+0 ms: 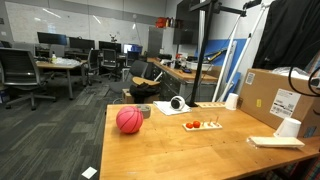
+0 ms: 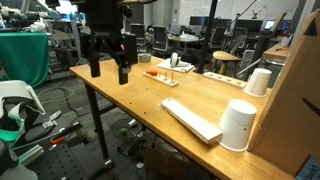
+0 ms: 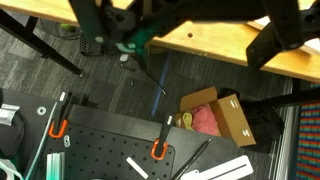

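My gripper (image 2: pixel 110 72) hangs near the table's edge in exterior view 2, pointing down. Its dark fingers stand apart with nothing visible between them, so it is open. The wrist view has the gripper spread at the top, with the table edge behind it. On the table lies a light strip (image 1: pixel 202 125) carrying small red pieces and thin pegs. A red ball (image 1: pixel 129 119) rests at the left. A long white block (image 2: pixel 191 121) lies along the near edge, next to an upside-down white cup (image 2: pixel 237 125).
A large cardboard box (image 1: pixel 275 98) bounds the table on one side. Another white cup (image 2: pixel 258 80) stands farther back. White headphones (image 1: pixel 178 102) lie at the far side. Bare tabletop (image 1: pixel 170 150) is otherwise free in front. Tools and an open box (image 3: pixel 215 118) are below the table.
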